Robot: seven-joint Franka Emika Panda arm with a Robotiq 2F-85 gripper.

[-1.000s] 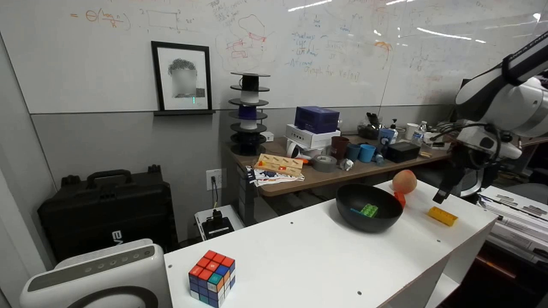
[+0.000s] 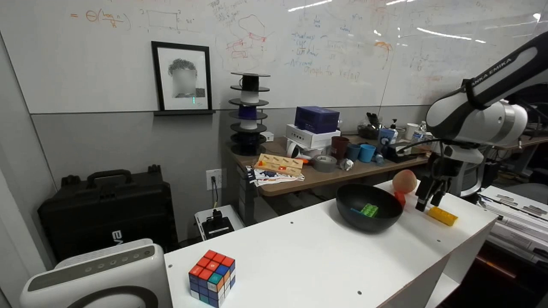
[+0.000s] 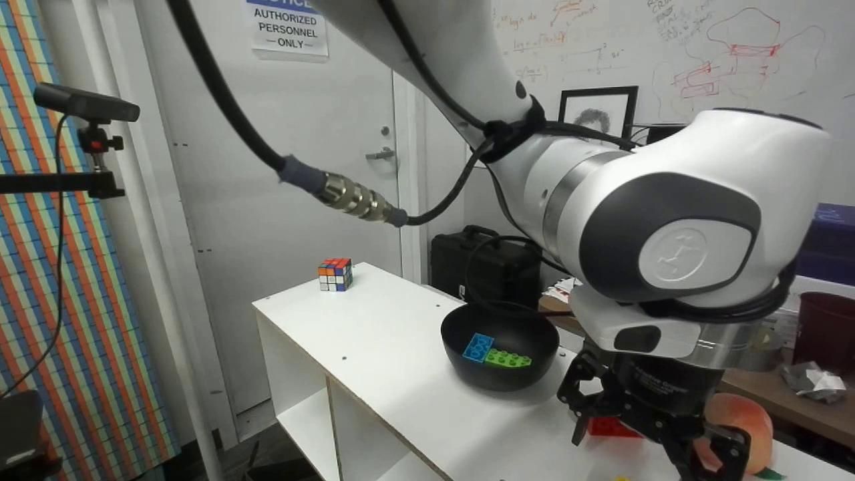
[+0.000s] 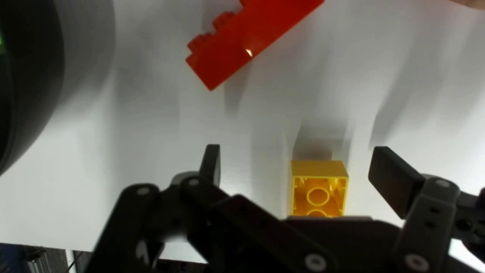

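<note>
My gripper is open above the white surface, its fingers wide apart. Between and below them, in the wrist view, lies a yellow brick (image 4: 319, 189), its hollow side showing and its near part hidden behind the gripper body. The same yellow brick (image 2: 442, 216) lies close beside the fingers in exterior view 1. A red brick (image 4: 252, 41) rests farther up in the wrist view, clear of the fingers. The black bowl (image 3: 461, 365) holds a blue brick (image 3: 478, 347) and a green brick (image 3: 508, 359). Behind the red brick sits a peach (image 2: 404, 182).
A Rubik's cube (image 2: 212, 277) stands at the opposite end of the white surface (image 2: 308, 256), with free room between it and the bowl. The surface's front edge runs near the yellow brick. A cluttered brown desk (image 2: 287, 185) stands behind.
The arm has moved left in exterior view 1, and the gripper is lower, now beside the yellow brick. Bricks, bowl, peach and cube have stayed in place.
</note>
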